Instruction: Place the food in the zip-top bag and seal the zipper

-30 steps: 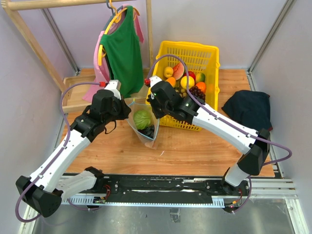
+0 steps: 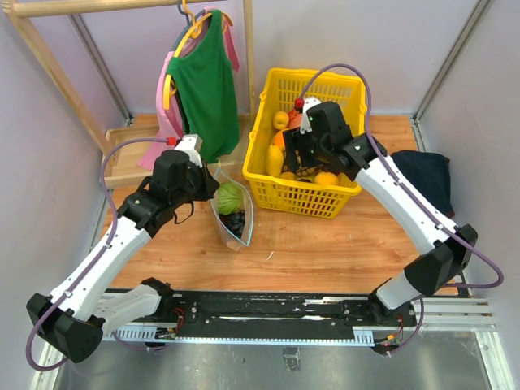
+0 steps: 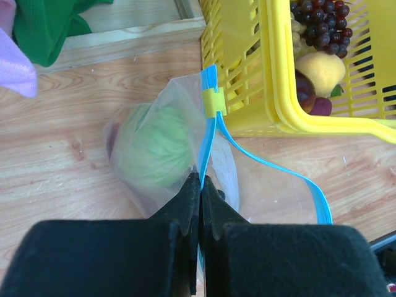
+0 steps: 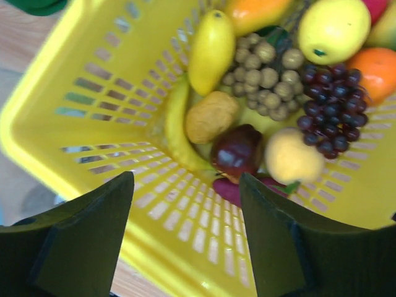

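Note:
The clear zip top bag (image 2: 227,238) stands open on the table, holding a green cabbage (image 2: 230,197) and a bunch of dark, round fruit (image 2: 234,221). In the left wrist view, my left gripper is shut on the bag's rim; the blue zipper strip (image 3: 317,197) with its yellow slider (image 3: 213,103) runs out from the fingers. My right gripper is above the yellow basket (image 4: 28,102) with its fingers apart and nothing between them. Below it lie a banana (image 4: 178,127), a potato (image 4: 212,116), a dark round fruit (image 4: 237,150) and a purple eggplant (image 4: 227,190).
More produce fills the basket's far side, including a yellow squash (image 4: 211,52) and red grapes (image 4: 333,110). A green garment (image 2: 203,89) hangs on a wooden rack behind the bag. Dark cloth (image 2: 416,180) lies at the right. The table's front middle is clear.
My right gripper has left the bag's right side and moved right and back over the basket. The bag's mouth has narrowed as its right edge swung leftward. The left arm has stayed still.

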